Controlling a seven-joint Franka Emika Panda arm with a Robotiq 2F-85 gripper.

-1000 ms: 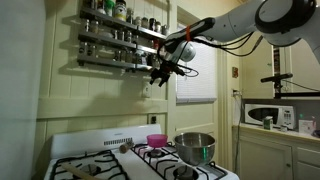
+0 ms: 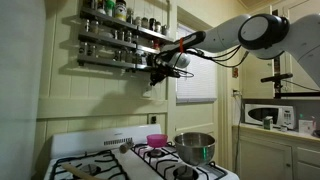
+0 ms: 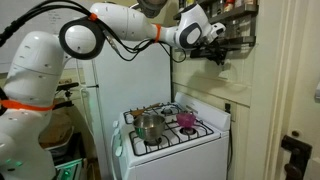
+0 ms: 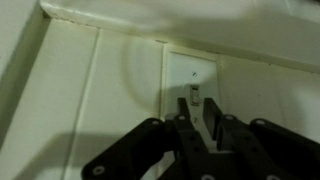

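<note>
A pale wall plate [image 4: 188, 72] with a small switch [image 4: 195, 95] in its middle shows in the wrist view. My gripper points at that wall, its two dark fingertips part open, with a narrow gap between them. Nothing is held in the gap. The switch appears just beyond the tips; whether they touch it cannot be told. In exterior view 1 the gripper [image 2: 156, 77] is high at the wall, right of the spice shelves; in exterior view 2 the gripper [image 3: 218, 57] is under the shelf end. The plate can be made out just below the gripper in exterior view 1, but not in exterior view 2.
Spice shelves [image 2: 120, 42] hang close to the gripper. Below stands a white stove [image 2: 105, 140] with a metal pot [image 2: 195, 149] and a pink bowl [image 2: 157, 140]. A window blind [image 2: 196, 78] is to the right. A microwave [image 2: 262, 114] sits on the far counter.
In exterior view 1 the arm's upper links have shifted lower and to the left, toward the wall. The gripper has moved only slightly. Stove, pot and bowl are unchanged.
</note>
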